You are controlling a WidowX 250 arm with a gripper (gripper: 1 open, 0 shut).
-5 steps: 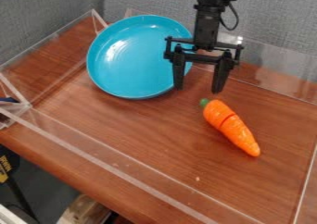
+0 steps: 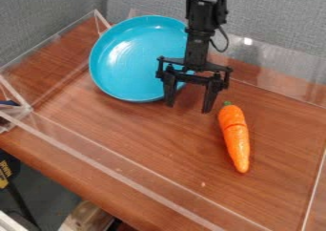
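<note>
An orange toy carrot [image 2: 234, 137] with a small green tip lies on the wooden surface at the right, pointing toward the front. My black gripper [image 2: 190, 94] hangs just behind and left of it, over the right edge of a round blue plate [image 2: 114, 58]. Its two fingers are apart, with nothing visible between them.
Clear plastic edging runs along the back and left of the wooden surface [image 2: 121, 158], with grey walls behind. The middle and front of the surface are clear. Some hardware sits beyond the left edge.
The carrot has turned to lie more nearly front to back, its tip now farther right and its narrow end farther left. My gripper has moved left and toward the front.
</note>
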